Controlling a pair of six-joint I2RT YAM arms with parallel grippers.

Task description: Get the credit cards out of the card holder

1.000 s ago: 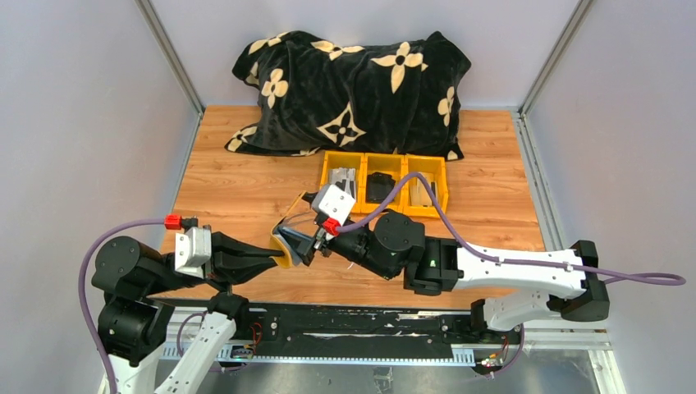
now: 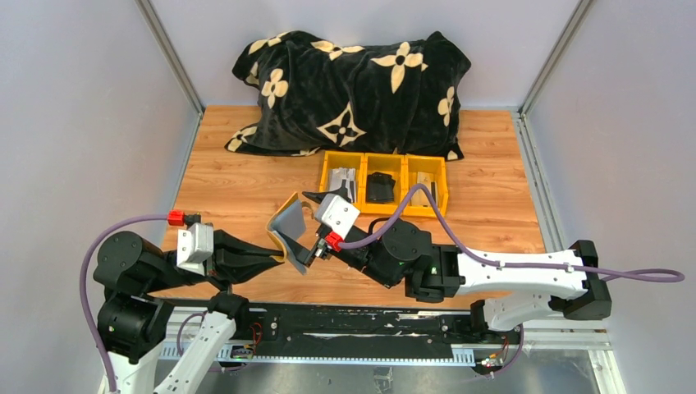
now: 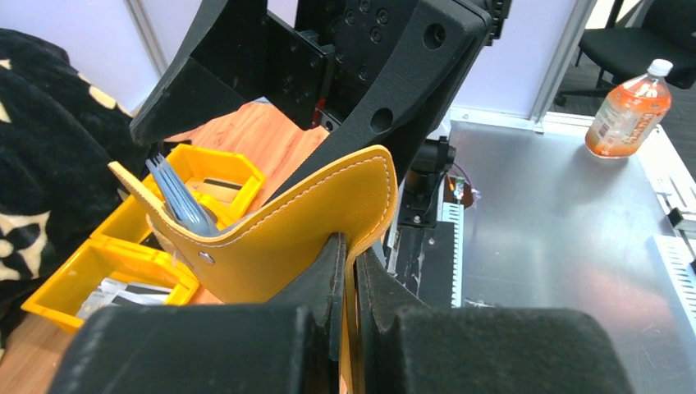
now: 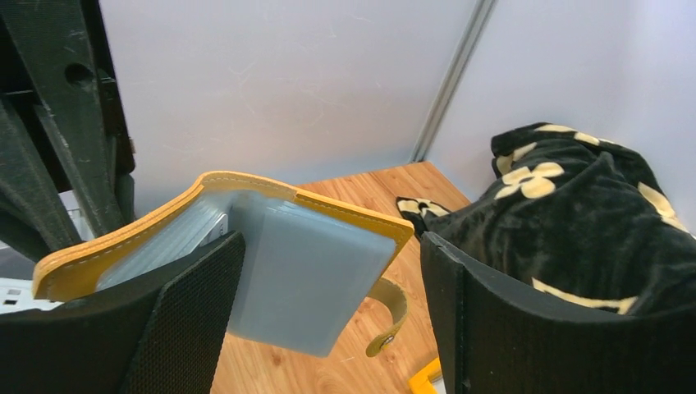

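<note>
A yellow card holder (image 2: 281,222) hangs opened above the table, its stitched yellow cover (image 3: 287,238) facing the left wrist camera. My left gripper is shut on its lower edge. Pale translucent sleeves (image 4: 316,267) fan inside it, and a strap with a snap (image 4: 392,305) dangles from the cover. Around the sleeves stands my right gripper, open, with one finger (image 4: 189,308) overlapping the holder's opening and the other (image 4: 468,304) beyond its far edge. Whether cards sit within the sleeves is hard to tell.
Three yellow bins (image 2: 383,159) stand behind the right gripper, holding silvery, black and tan items. A dark floral cushion (image 2: 353,90) leans at the back. Bare wooden table (image 2: 222,176) lies to the left and far right.
The right gripper shifted slightly right. The sleeves, bunched near its fingers before, now spread as a flatter panel. The left gripper has barely moved and keeps the holder.
</note>
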